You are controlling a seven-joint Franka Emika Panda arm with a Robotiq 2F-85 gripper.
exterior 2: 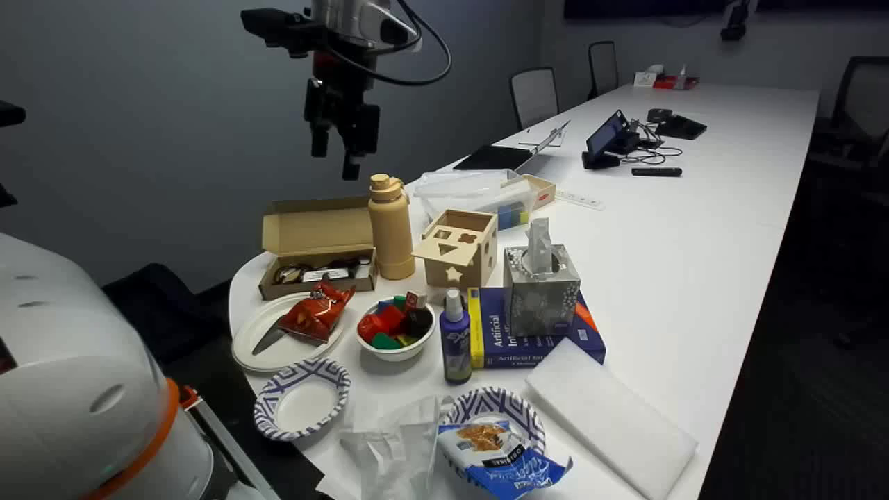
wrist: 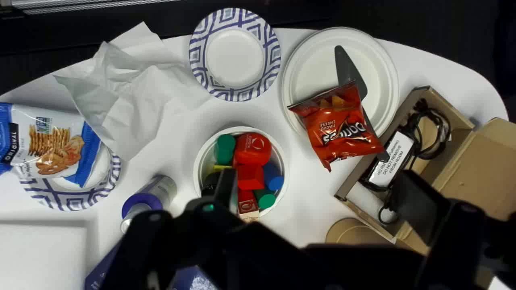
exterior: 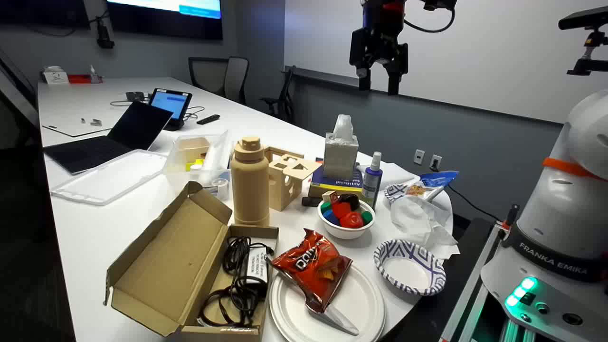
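Observation:
High above the table hangs my gripper (exterior: 379,85), its two fingers spread wide with only air between them; in the second exterior view the gripper (exterior 2: 335,162) is well over the tabletop. Below in the wrist view sits a white bowl (wrist: 197,166) filled with coloured blocks, among them a red one (wrist: 252,149) and a green one (wrist: 225,148). A red Doritos bag (wrist: 338,126) lies partly on a white plate (wrist: 296,63), over a dark-bladed knife (wrist: 349,72). To the bowl's upper left is an empty patterned paper bowl (wrist: 236,58).
An open cardboard box (exterior: 165,268) holds cables. Beside it stand a tall tan bottle (exterior: 251,185) and a wooden shape-sorter (exterior 2: 460,250). A spray bottle (exterior 2: 455,337), a tissue box (exterior 2: 542,296) on books, and a blue snack bag (exterior 2: 504,458) crowd the other side. The far table is mostly clear.

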